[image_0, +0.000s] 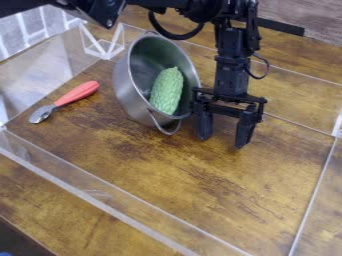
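My black gripper (227, 128) hangs low over the wooden table, just right of a steel pot (134, 85), its fingers open with nothing seen between them. The pot is tilted, its opening toward the gripper, and holds a green textured object (168, 90). A utensil with a red handle (78, 94) and metal head lies to the pot's left.
The wooden table (187, 190) is clear in the front and to the right. Transparent edges or panels border it at the left and right. Behind the pot, the arm and its cables cover part of the view.
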